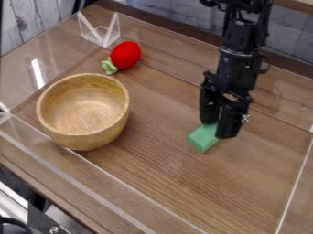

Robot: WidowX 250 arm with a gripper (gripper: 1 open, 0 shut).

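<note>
The black robot arm reaches down from the top of the view to my gripper [221, 122], which is over a green object [206, 137] on the wooden table [146, 183]. The fingertips are dark and overlap the upper part of the green object, so I cannot tell how far apart they are or whether they grip it.
A wooden bowl [55, 114] sits at the left. At the back left are a red object [124, 53] with a small green piece beside it and a white wire-like item [99, 29]. The front and right of the table are clear.
</note>
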